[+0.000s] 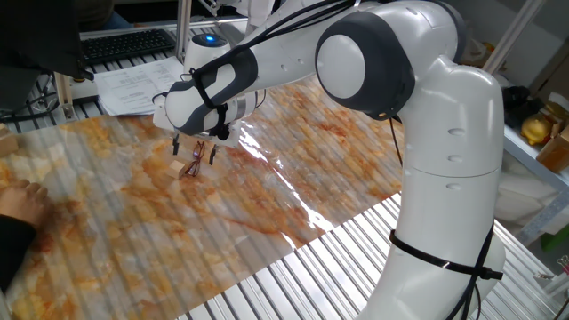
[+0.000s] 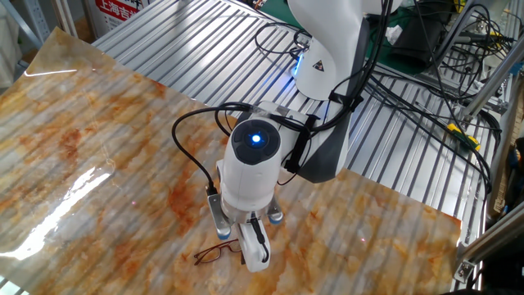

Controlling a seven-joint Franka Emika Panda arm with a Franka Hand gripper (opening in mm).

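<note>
A pair of dark-framed glasses (image 1: 193, 164) rests beside a small wooden block (image 1: 177, 169) on the marbled table sheet. In exterior view 1 my gripper (image 1: 195, 153) stands open over the glasses, its two dark fingers well apart and nothing seen held between them. From exterior view 2 the reddish frame of the glasses (image 2: 218, 251) shows at the left of the hand, partly covered by it. The hand hides the fingertips and the block in that view.
Papers (image 1: 140, 87) and a keyboard (image 1: 127, 44) lie beyond the sheet's far edge. A person's hand (image 1: 24, 203) rests on the left side of the table. Another wooden block (image 1: 7, 140) sits at the far left. Much of the marbled sheet (image 1: 116, 240) is bare.
</note>
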